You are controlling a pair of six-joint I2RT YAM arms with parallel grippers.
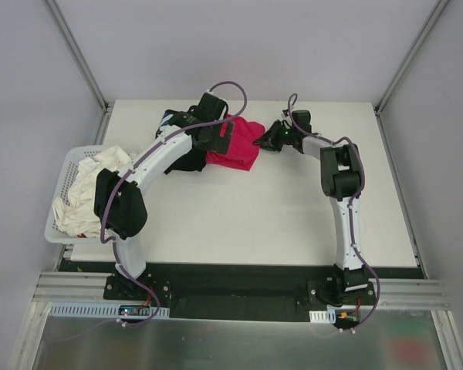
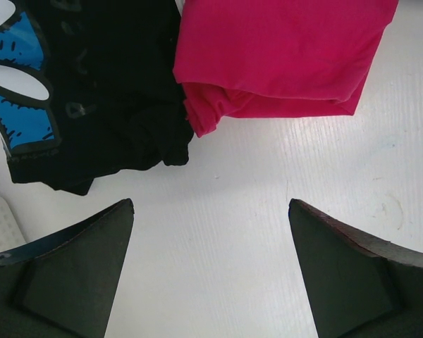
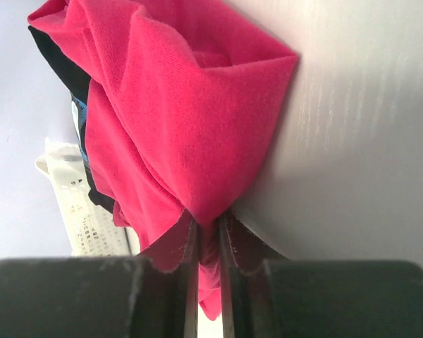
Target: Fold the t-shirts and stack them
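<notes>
A red t-shirt [image 1: 239, 146] [image 2: 282, 49] [image 3: 169, 113] lies folded at the back middle of the table, beside a black shirt [image 1: 187, 160] [image 2: 106, 84] with blue and white print. My right gripper [image 1: 264, 140] is shut on the red shirt's right side, bunching the cloth between its fingers. My left gripper [image 1: 220, 137] hangs above the near edge of the shirts, open with only bare table between its fingers in the left wrist view.
A white basket [image 1: 60, 196] of loose pale cloth [image 1: 89, 193] stands at the table's left. The middle, front and right of the table are clear.
</notes>
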